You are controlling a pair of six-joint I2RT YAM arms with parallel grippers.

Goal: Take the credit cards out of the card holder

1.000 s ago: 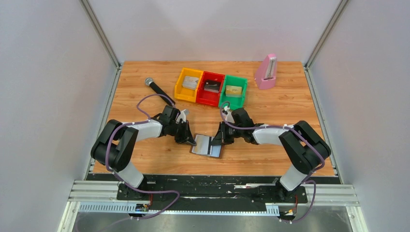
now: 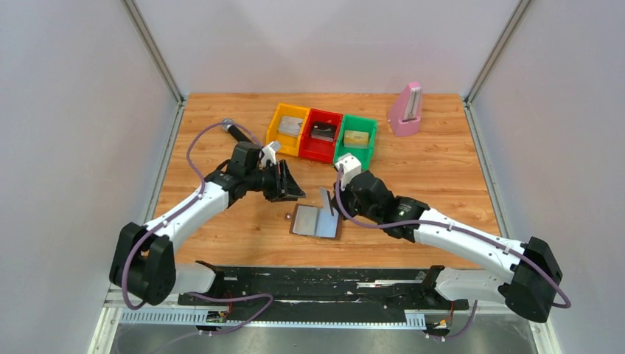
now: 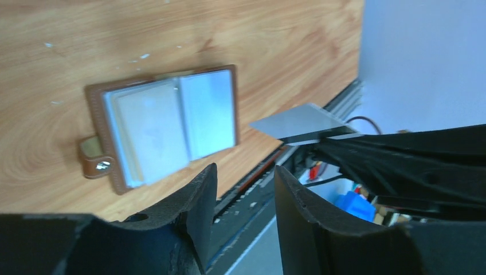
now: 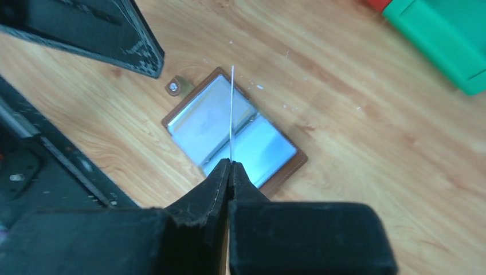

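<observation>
The card holder (image 2: 316, 222) lies open on the table, clear sleeves in both halves, seen also in the left wrist view (image 3: 150, 132) and right wrist view (image 4: 210, 117). My right gripper is shut on a thin card, held raised above the holder; in the left wrist view that card (image 3: 289, 120) hangs off to the right. My left gripper (image 2: 295, 193) is raised above and left of the holder, its fingers part open with nothing between them.
Yellow (image 2: 274, 133), red (image 2: 317, 151) and green (image 2: 354, 156) bins stand at the back. A microphone (image 2: 236, 131) lies back left, a pink metronome (image 2: 404, 110) stands back right. The table's sides are mostly clear.
Both arms have lifted from the holder. The right gripper has carried a card up out of it, and the left has moved upward away from its left edge.
</observation>
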